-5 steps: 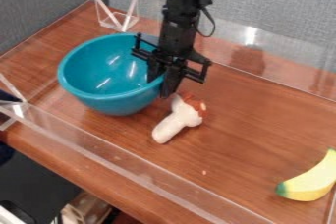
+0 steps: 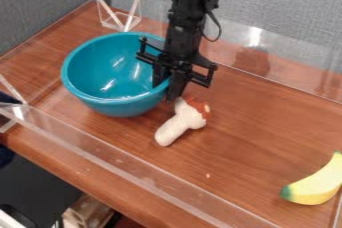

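My gripper [image 2: 174, 78] reaches down from the top and is shut on the right rim of a turquoise bowl [image 2: 96, 72] standing on the wooden table at the left. Just below the gripper lies a white toy mushroom [image 2: 178, 125] with a red-speckled cap, outside the bowl. The fingertips are partly hidden against the bowl's rim and the mushroom's cap.
A yellow banana [image 2: 314, 182] lies at the right front of the wooden table [image 2: 241, 162]. A clear white wire-like object [image 2: 118, 14] stands behind the bowl. The middle right of the table is free; clear barriers run along its edges.
The gripper and bowl have shifted very slightly; the mushroom and banana look unmoved.
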